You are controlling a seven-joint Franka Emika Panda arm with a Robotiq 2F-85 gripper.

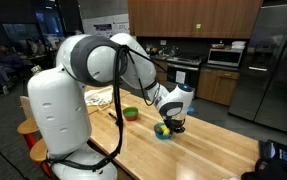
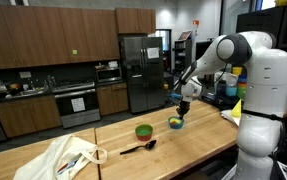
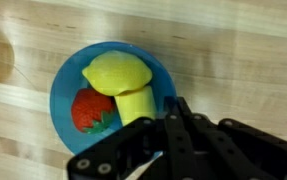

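Observation:
A blue bowl (image 3: pixel 59 100) holds a yellow lemon-like fruit (image 3: pixel 116 73), a red strawberry (image 3: pixel 89 107) and a pale yellow piece (image 3: pixel 135 104) whose lower part is hidden by the gripper. My gripper is shut at the bowl's right rim in the wrist view, apparently pinching that thin edge. In exterior view 1 the blue bowl (image 1: pixel 162 131) is at the fingertips, low over the wooden table. Whether its base touches the table cannot be told.
A green bowl (image 2: pixel 144 132) and a dark utensil (image 2: pixel 138 148) lie on the table, with a white cloth (image 2: pixel 68 155) farther along. In exterior view 1, the tabletop (image 1: pixel 198 150) right of the blue bowl is clear.

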